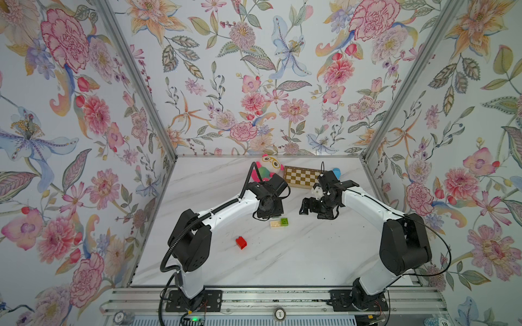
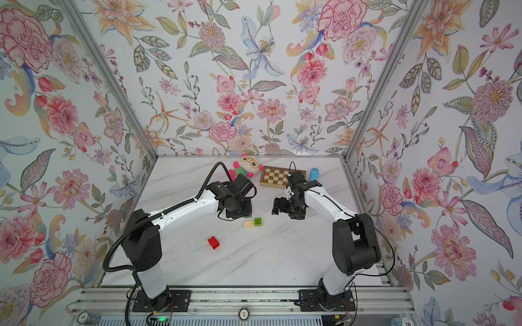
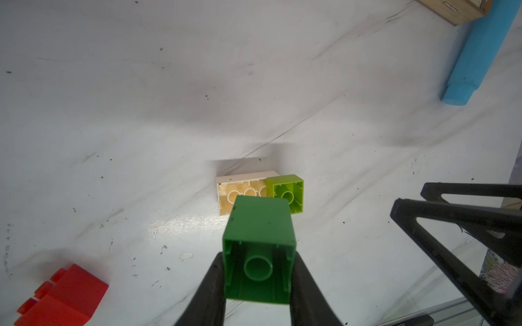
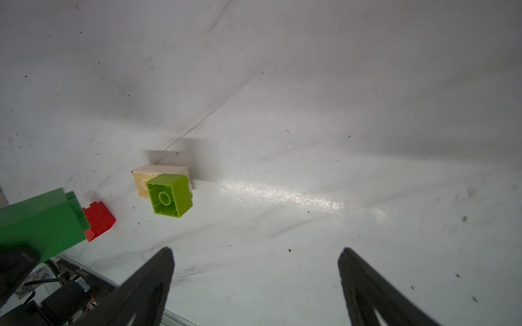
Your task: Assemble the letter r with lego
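A cream brick [image 3: 228, 198] with a light green brick [image 3: 285, 194] at its right end lies on the middle of the table [image 1: 261, 260]. My left gripper is shut on a dark green brick [image 3: 258, 222], held above that pair. My right gripper hangs open just to the right of them, with nothing between its fingers. A red brick [image 1: 241, 242] lies apart, toward the front left.
At the back stand a pink-and-green toy [image 2: 244, 165], a checkered board [image 2: 274, 175] and a blue object [image 3: 475, 59]. The front and left parts of the table are largely clear.
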